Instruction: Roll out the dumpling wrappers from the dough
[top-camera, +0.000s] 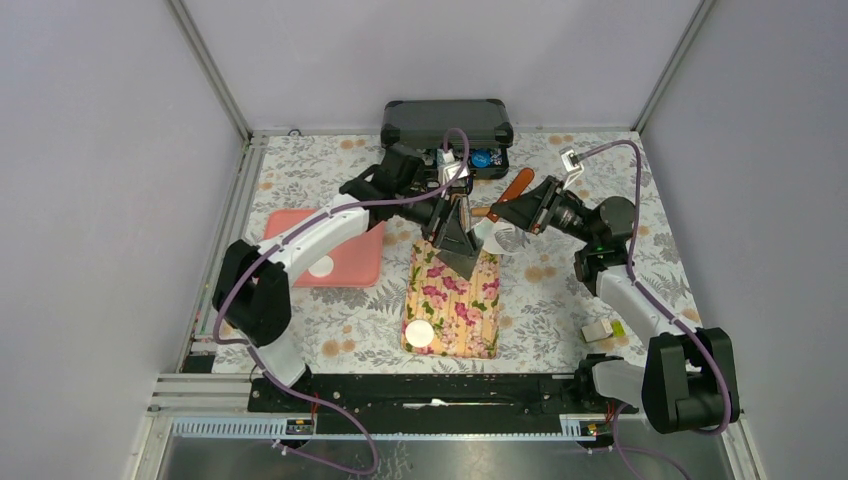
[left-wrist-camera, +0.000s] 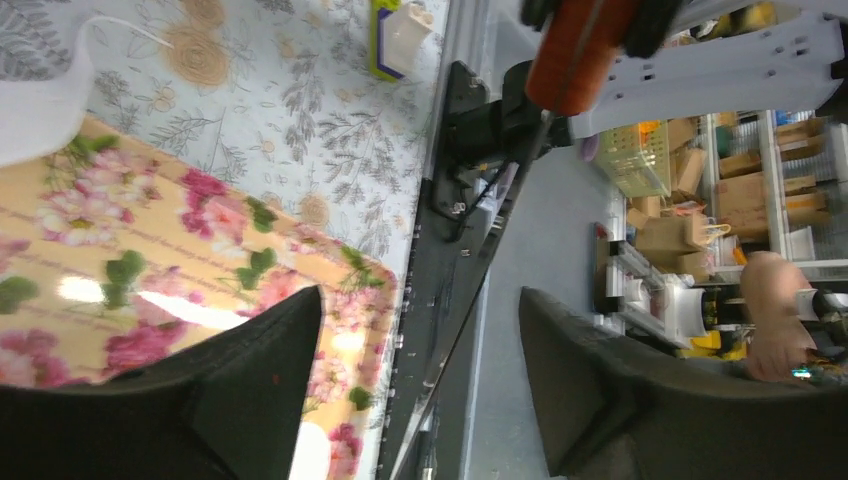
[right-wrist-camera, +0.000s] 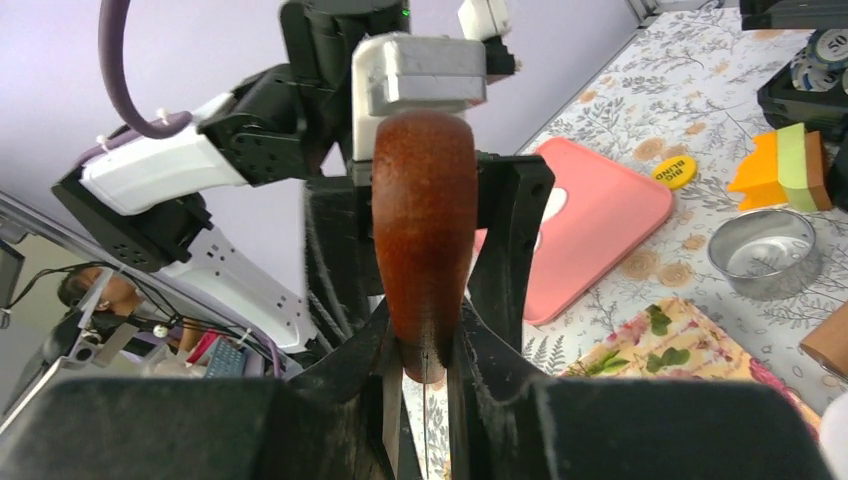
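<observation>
My right gripper (top-camera: 502, 211) is shut on the scraper, near where its red-brown handle (right-wrist-camera: 424, 200) meets the metal. The scraper's wide grey blade (top-camera: 460, 264) hangs over the flowered board (top-camera: 450, 310). My left gripper (top-camera: 457, 235) reaches in from the other side, its fingers (left-wrist-camera: 250, 370) standing apart. Seen edge-on, the thin blade (left-wrist-camera: 455, 350) passes between those fingers in the left wrist view; no grip on it shows. A flat white round of dough (top-camera: 419, 333) lies at the board's near left. A wooden roller (right-wrist-camera: 830, 338) shows at the right wrist view's edge.
A pink tray (top-camera: 350, 272) with white rounds lies to the left, partly under the left arm. Behind are an open dark case (top-camera: 447, 124) and a metal bowl (right-wrist-camera: 765, 255). A small pale block (top-camera: 598, 331) sits near the front right. The right side is largely clear.
</observation>
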